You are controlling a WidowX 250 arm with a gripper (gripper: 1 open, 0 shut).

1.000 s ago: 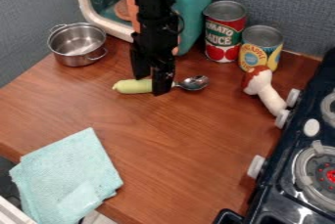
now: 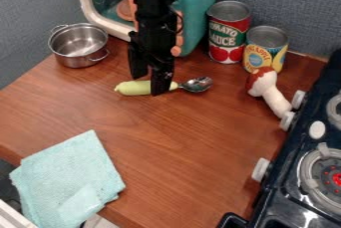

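The black gripper (image 2: 151, 73) hangs from the top centre, its fingers low over the pale yellow-green handle of a spoon lying on the wooden counter. The metal bowl of the spoon (image 2: 197, 85) lies just right of its yellow-green handle. The dark fingers hide part of the spoon's handle, and I cannot tell whether they grip it.
A steel pot (image 2: 79, 48) is at the back left, two cans (image 2: 228, 36) and a white-and-red toy (image 2: 269, 93) at the back right. A stove (image 2: 286, 182) fills the right edge; a cloth (image 2: 67, 177) lies front left. The middle counter (image 2: 186, 152) is clear.
The gripper has shifted slightly left and up, and more of the spoon's handle shows at its right side.
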